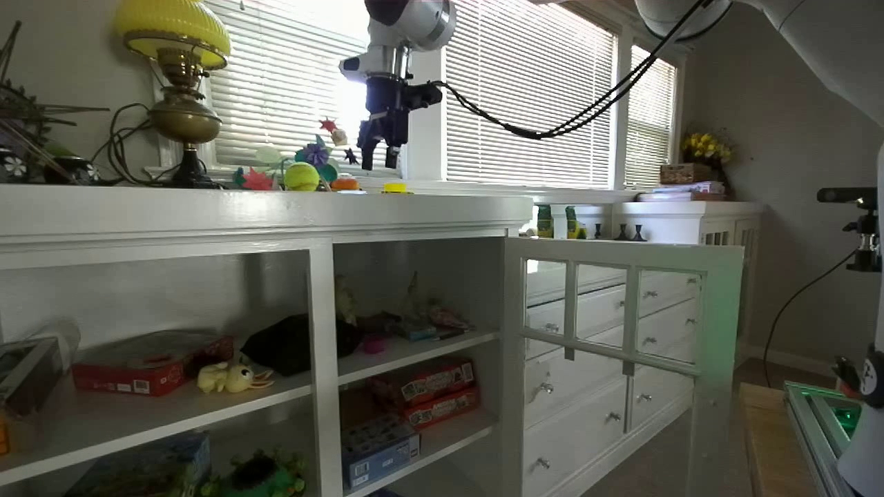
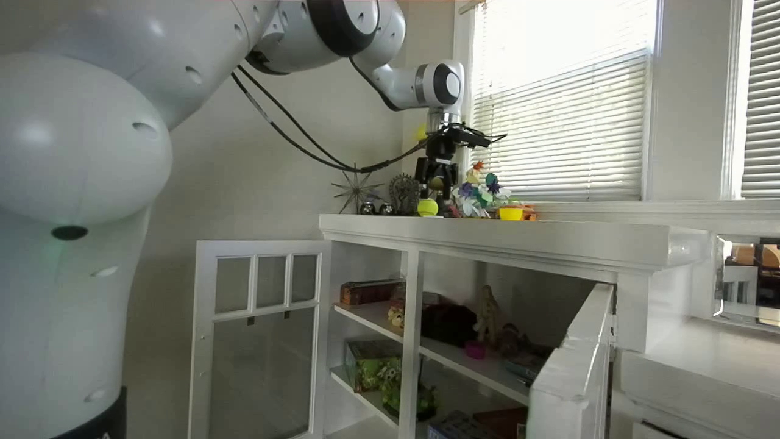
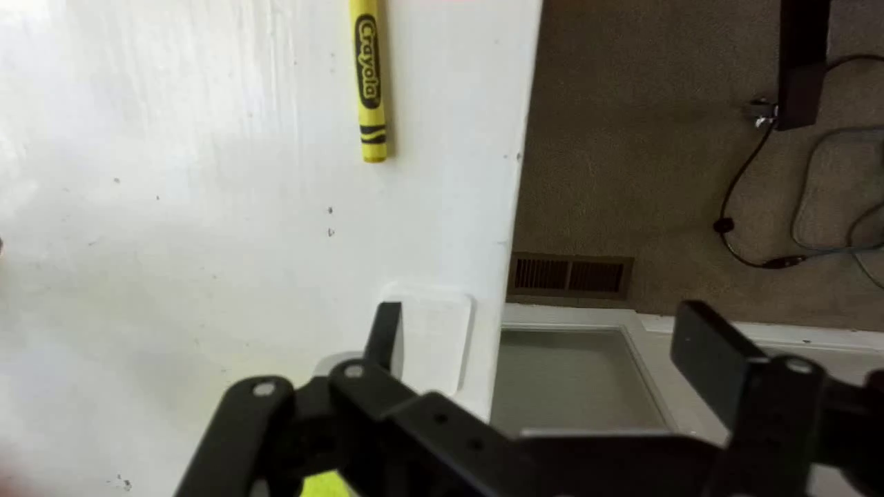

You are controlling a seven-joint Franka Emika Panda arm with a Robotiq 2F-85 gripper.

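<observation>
In the wrist view my gripper is open, its black fingers wide apart with nothing between them. A white rounded flat piece [image 3: 435, 339] lies by the cabinet top's edge, close to one finger in that view. Farther up lies a yellow Crayola crayon [image 3: 369, 83] on the white top. From the first exterior view, the gripper [image 1: 378, 159] hangs above the cabinet top, fingers down, between a yellow-green ball [image 1: 302, 177] and a small yellow object [image 1: 396, 188]. The second exterior view has the gripper [image 2: 436, 194] just above the ball [image 2: 428, 208].
An orange object [image 1: 344, 183] and a colourful flower decoration [image 1: 315, 154] stand near the ball. A yellow-shaded lamp [image 1: 184, 116] is farther left. Below, the glass-paned cabinet door [image 1: 613, 306] stands open, and shelves hold boxes and toys. Beyond the top's edge is floor.
</observation>
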